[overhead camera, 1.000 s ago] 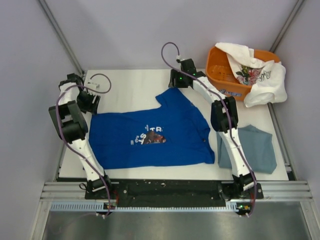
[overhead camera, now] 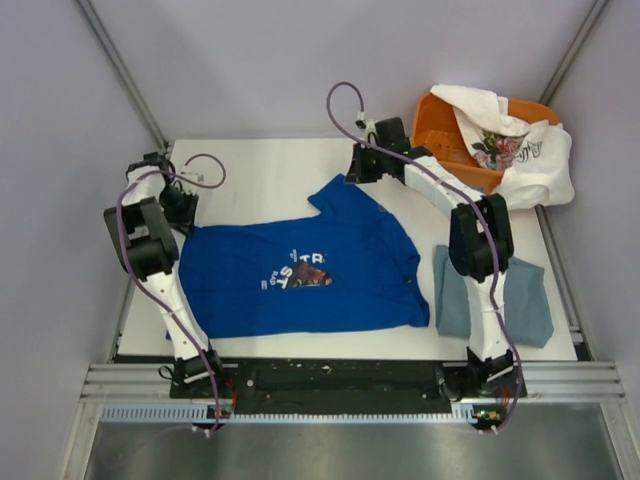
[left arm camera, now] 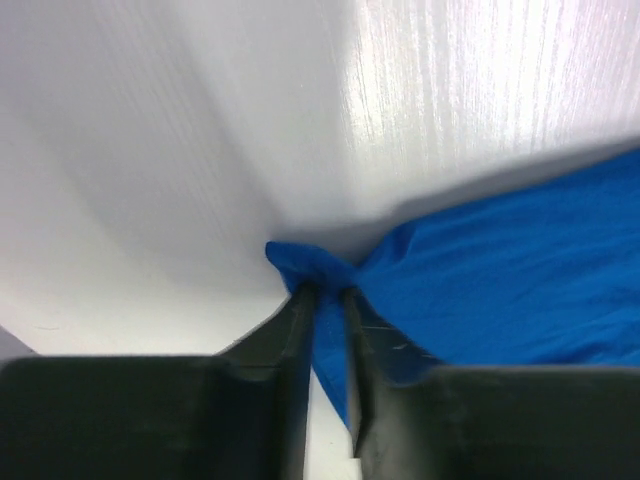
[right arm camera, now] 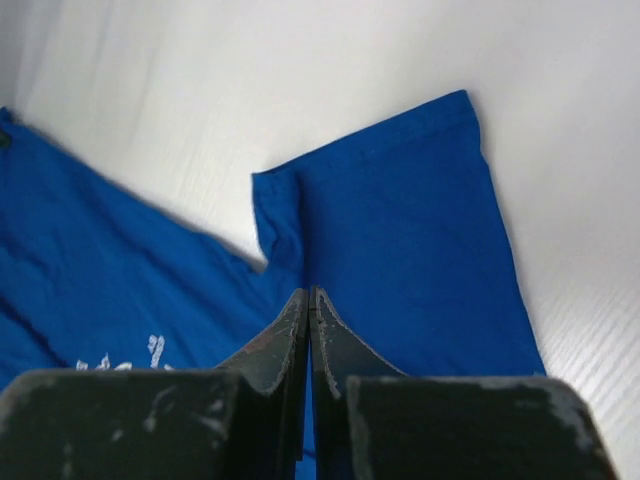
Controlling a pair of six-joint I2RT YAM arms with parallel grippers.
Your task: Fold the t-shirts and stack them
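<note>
The blue T-shirt (overhead camera: 345, 240) is spread on the white table, its print near the middle. At its upper left corner my left gripper is shut on a pinch of blue cloth, with a small tip of fabric poking out beyond the fingers. My right gripper is shut with nothing between its fingertips. In the right wrist view the sleeve's top corner (right arm camera: 462, 98) lies free, up and to the right of the closed fingers. From above, the right gripper (overhead camera: 351, 180) hovers just beside that sleeve.
An orange bin (overhead camera: 437, 135) with white cloth (overhead camera: 545, 165) hanging over its side stands at the upper right. Below it lies a folded grey-blue cloth (overhead camera: 513, 300). Bare table (overhead camera: 260, 180) stretches between the arms beyond the shirt.
Both grippers have gone from open to shut, the left one gathering the shirt's corner. My right gripper missed the sleeve of the blue T-shirt, its fingers closing without catching any cloth. The right arm has shifted slightly right and away from the shirt, whose sleeve corner stays on the table.
</note>
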